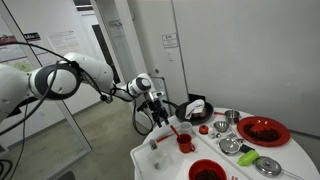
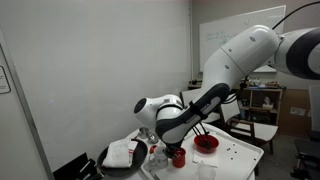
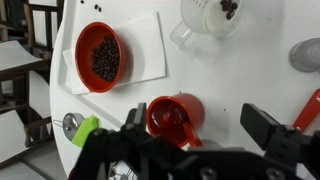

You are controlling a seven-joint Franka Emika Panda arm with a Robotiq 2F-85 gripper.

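My gripper [image 1: 157, 106] hangs over the back left side of the table. In the wrist view my gripper is open, its dark fingers spread wide with nothing gripped. A red mug [image 3: 158, 112] shows between and beyond them, with something red standing in it. Near it lies a red bowl [image 3: 98, 72] holding dark beans, on a white cloth [image 3: 148, 50]. A clear measuring cup [image 3: 192, 34] with a few beans in it is at the top. The mug [image 1: 186, 147] stands in front of and right of my gripper in exterior view 1, apart from it.
A black pan [image 1: 181, 112] with a white cloth, a metal pot [image 1: 232, 115] and a wide red dish [image 1: 282, 133] fill the back and right. A green-handled item [image 1: 248, 157] lies beside metal lids. A grey cylinder [image 3: 304, 55] stands at the wrist view's right edge.
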